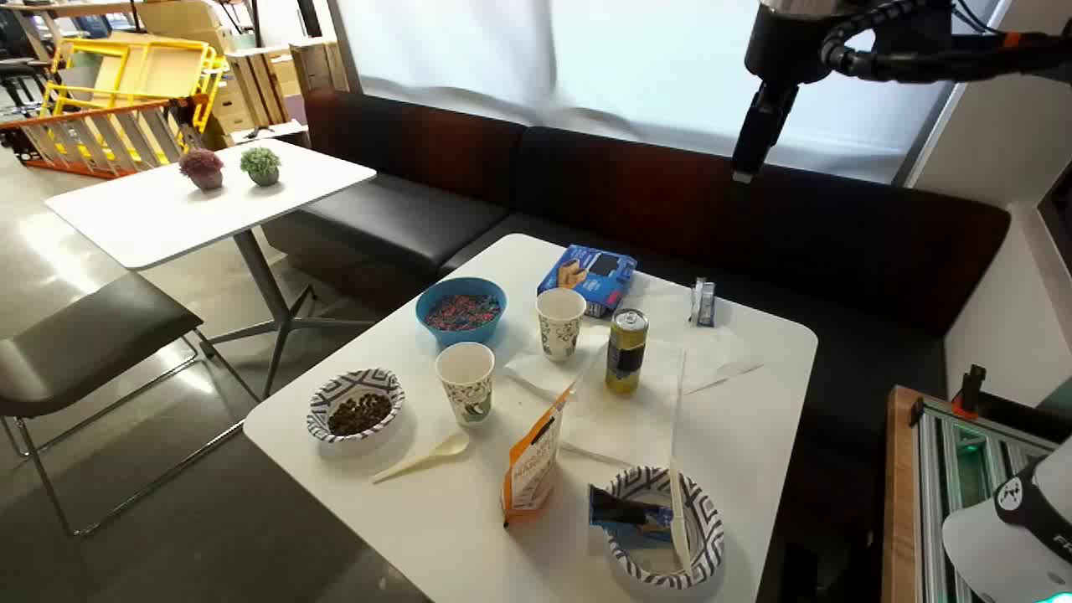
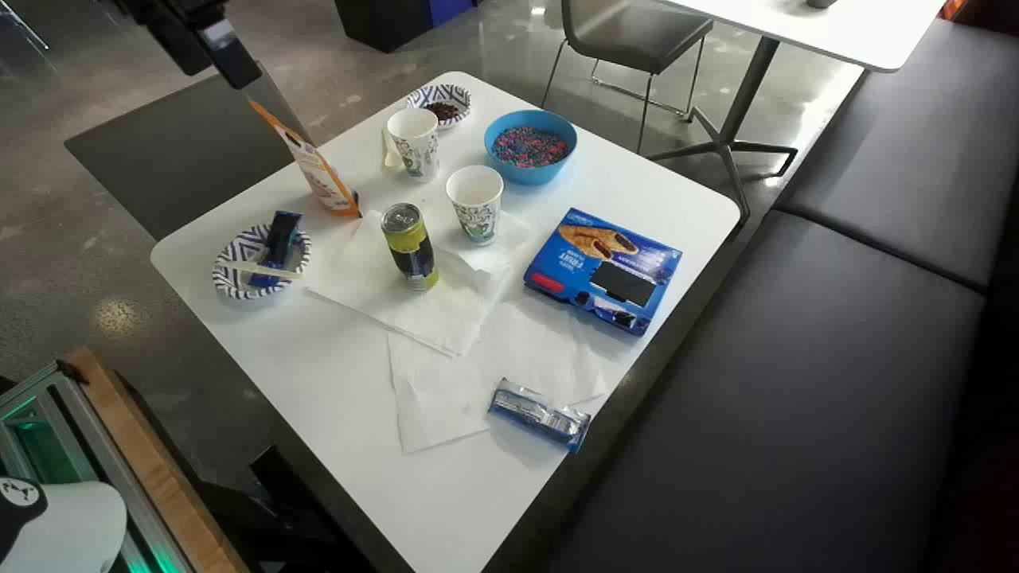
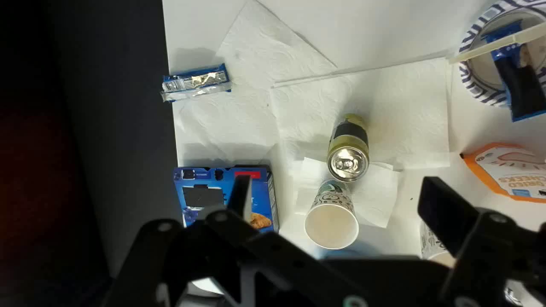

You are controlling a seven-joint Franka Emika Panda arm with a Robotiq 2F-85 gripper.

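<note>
My gripper is open high above the white table, its two black fingers wide apart with nothing held. Below it in the wrist view are a gold-and-dark can [image 3: 350,146] and a patterned paper cup [image 3: 332,217]. A second cup [image 1: 467,383] stands nearer the bowls. The blue snack box [image 2: 604,270] lies flat, and a wrapped bar [image 2: 540,415] rests by the table's edge. An orange-and-white pouch [image 1: 534,462] stands upright. One patterned bowl [image 1: 714,533] holds a blue wrapper [image 1: 631,512] and a pale utensil [image 1: 679,523].
A blue bowl [image 1: 432,305] of colourful bits and a patterned bowl [image 1: 319,410] of dark pieces stand near a pale spoon [image 1: 422,458]. Paper napkins [image 2: 372,301] cover the middle. In exterior view 2, the table's near corner [image 2: 439,516] is bare. A dark bench [image 2: 812,382] runs alongside.
</note>
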